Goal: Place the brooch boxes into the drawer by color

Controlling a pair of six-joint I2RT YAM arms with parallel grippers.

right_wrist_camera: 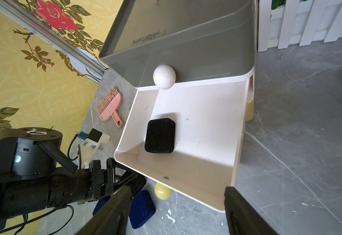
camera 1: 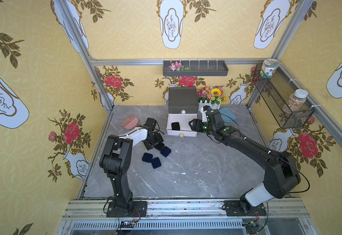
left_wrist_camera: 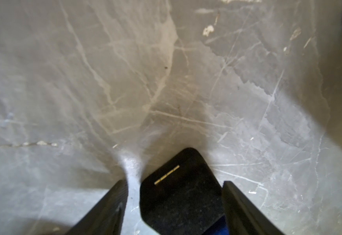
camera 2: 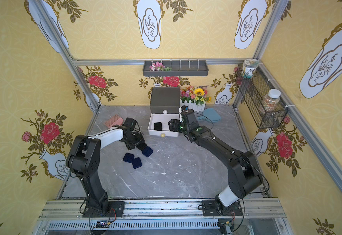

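Note:
In the left wrist view a black brooch box (left_wrist_camera: 180,195) lies between the spread fingers of my left gripper. The right-hand finger seems close to its side, while a gap shows at the left. Three dark blue boxes lie near it: one (camera 1: 165,151) beside the black one, and a pair (camera 1: 147,157) further front. Another black box (right_wrist_camera: 160,136) rests inside the pulled-out white drawer (right_wrist_camera: 202,105), toward its left side. My right gripper is open and empty, at the drawer's front right.
A grey-topped cabinet (camera 1: 182,98) stands behind the drawer. A pink brush (camera 1: 129,121) lies at the back left, a blue dustpan (camera 1: 227,114) at the back right. Flowers in a white fence pot (camera 1: 211,98) stand beside the cabinet. The front right table is clear.

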